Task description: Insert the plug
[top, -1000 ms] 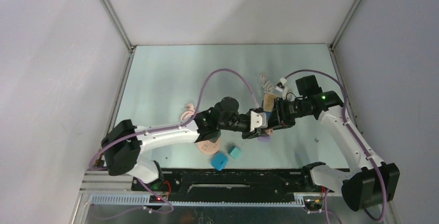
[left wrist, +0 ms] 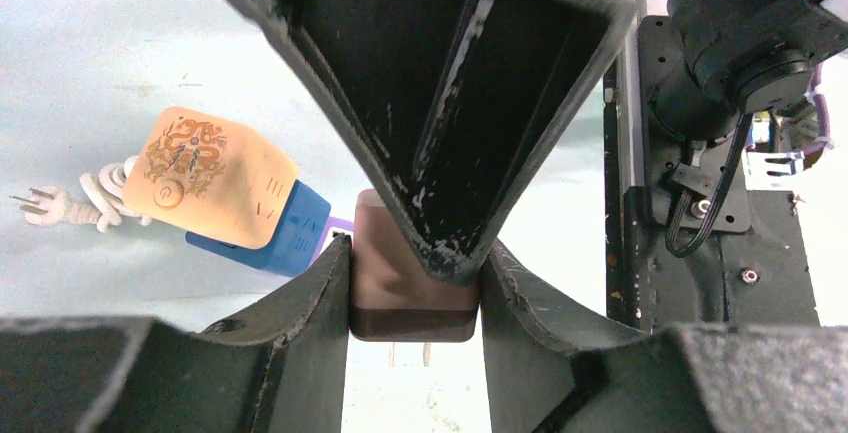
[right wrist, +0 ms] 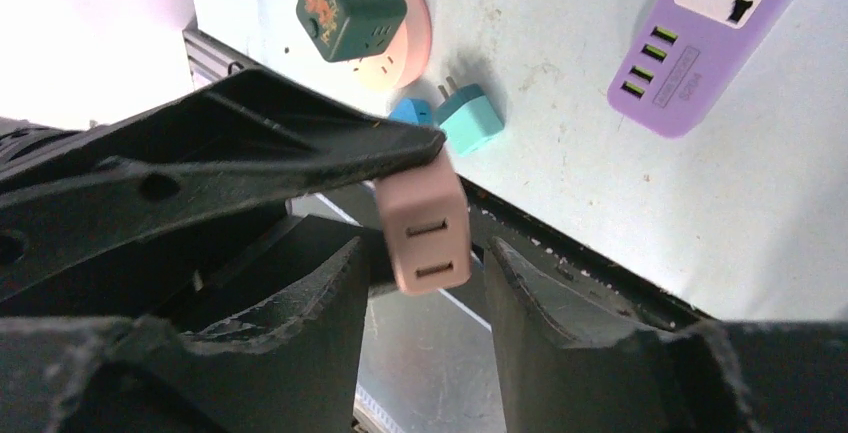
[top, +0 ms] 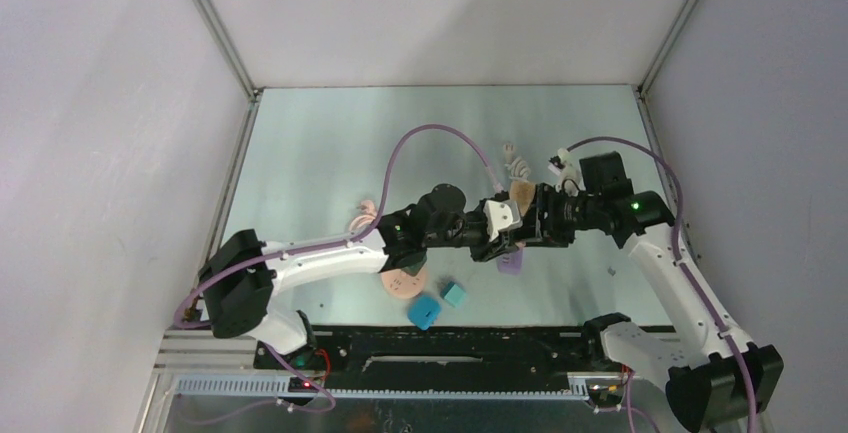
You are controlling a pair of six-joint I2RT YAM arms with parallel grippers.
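Observation:
My two grippers meet above the middle right of the table. In the left wrist view a pink plug [left wrist: 412,308] sits between the fingers of my left gripper, its prongs pointing down, while the dark right gripper looms over it. In the right wrist view the same plug [right wrist: 428,228] shows two slots, at my right gripper; whether those fingers grip it cannot be told. The purple power strip [right wrist: 680,73] lies below, with sockets and USB ports.
A green cube [right wrist: 355,8] on a pink round base [right wrist: 408,48], a teal adapter [right wrist: 470,118] and a blue block [top: 424,313] lie toward the front. A tan-topped blue cube [left wrist: 205,173] and a white coiled cord [top: 516,163] are behind.
My right gripper has moved slightly right, away from where it was. The left gripper has shifted slightly toward the back of the table.

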